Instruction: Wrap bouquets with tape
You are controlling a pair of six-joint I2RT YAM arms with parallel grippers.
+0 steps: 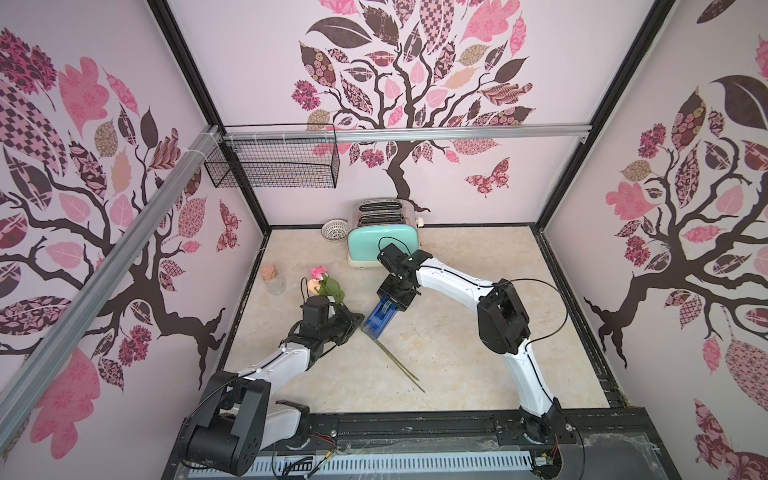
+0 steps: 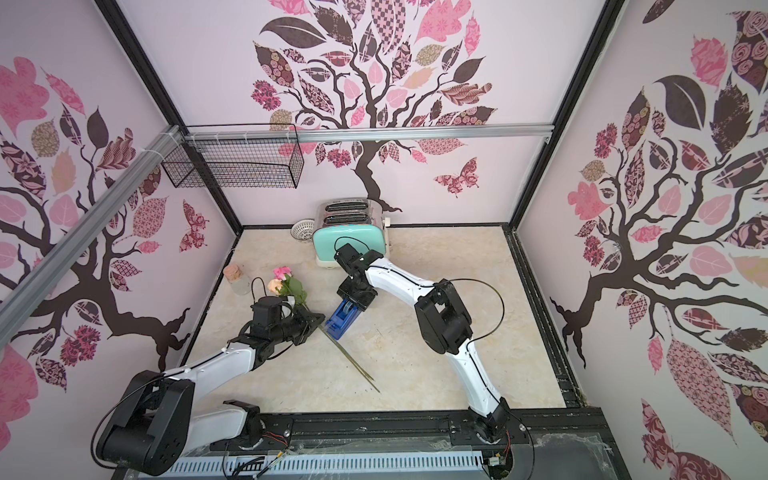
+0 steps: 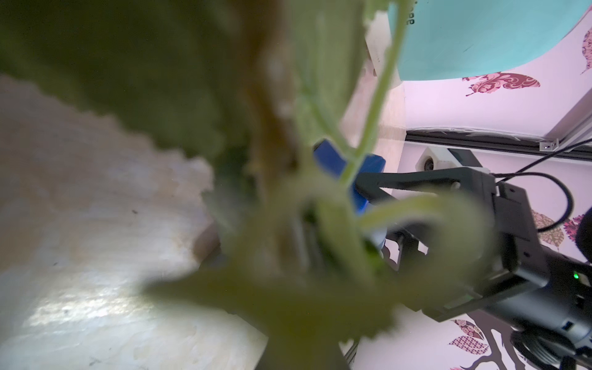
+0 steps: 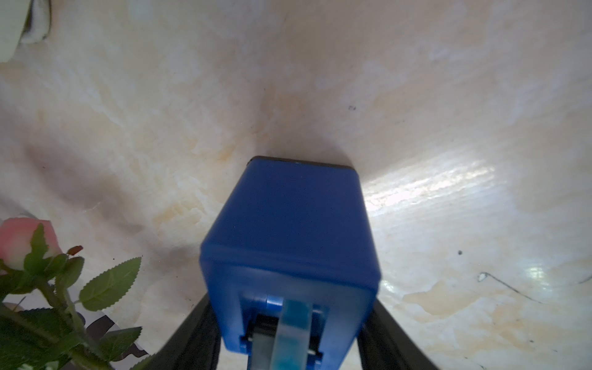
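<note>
The bouquet's pink and peach flowers [image 1: 317, 276] lie left of centre, and its long stems [image 1: 397, 365] trail toward the table's front. My left gripper [image 1: 357, 321] is shut on the stems; in the left wrist view, blurred leaves [image 3: 123, 67] hide most of its fingers. A blue tape dispenser [image 1: 378, 319] stands on the table, its front end close by the stems. My right gripper [image 1: 393, 298] is at its rear end, a finger [image 4: 196, 338] on either side of the blue body [image 4: 289, 215]. Whether they press on it cannot be told. Clear tape [image 4: 289, 342] shows inside the dispenser.
Behind the dispenser stands a turquoise toaster [image 1: 382, 240], with a small white bowl [image 1: 334, 230] beside it. A corked glass jar [image 1: 273, 280] is at the left. The table's right side [image 1: 552, 344] is mostly free, apart from my right arm.
</note>
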